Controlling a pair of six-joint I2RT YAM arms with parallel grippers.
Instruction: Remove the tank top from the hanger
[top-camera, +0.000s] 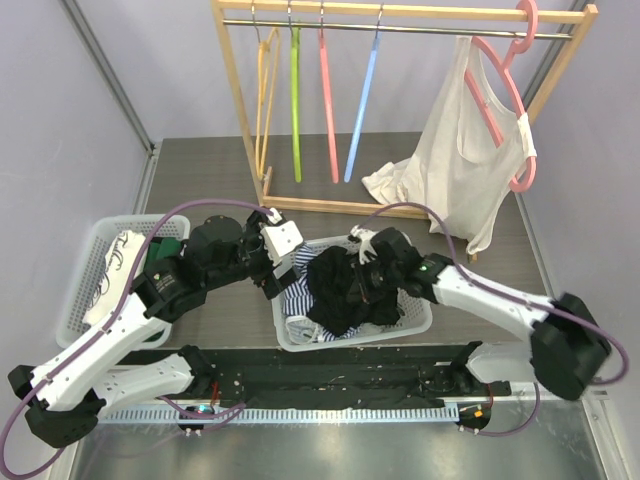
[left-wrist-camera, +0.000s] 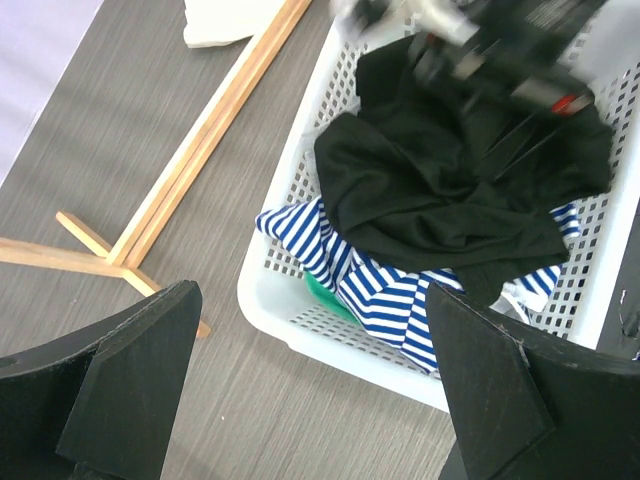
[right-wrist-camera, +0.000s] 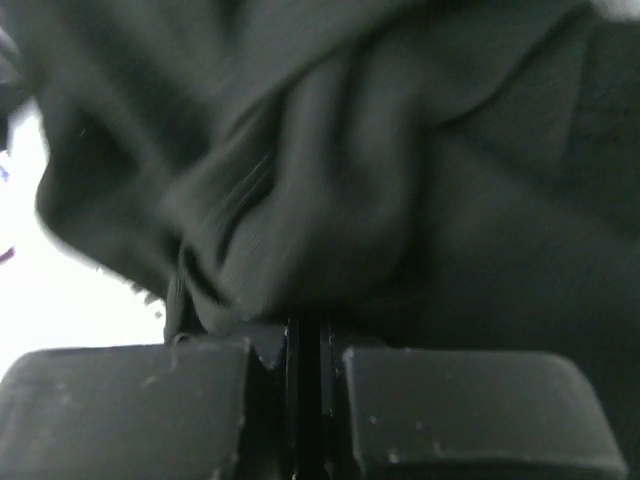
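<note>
Inside the middle basket (top-camera: 425, 318), black cloth (left-wrist-camera: 425, 200) lies bunched over a blue-and-white striped cloth (left-wrist-camera: 390, 300). My right gripper is shut on the black cloth, whose dark folds fill most of the right wrist view. The left gripper stands open at the basket's left side, with nothing between its fingers. On the rack's right end, a white tank top (top-camera: 445, 140) hangs from a pink hanger (top-camera: 500, 65). Whether the black cloth is a tank top I cannot tell.
Empty yellow, green (top-camera: 295, 105), pink and blue (top-camera: 362, 105) hangers hang on the wooden rack (top-camera: 400, 10). A second basket (top-camera: 80, 290) at the left holds white and green cloth. Grey floor (top-camera: 195, 180) is clear behind it.
</note>
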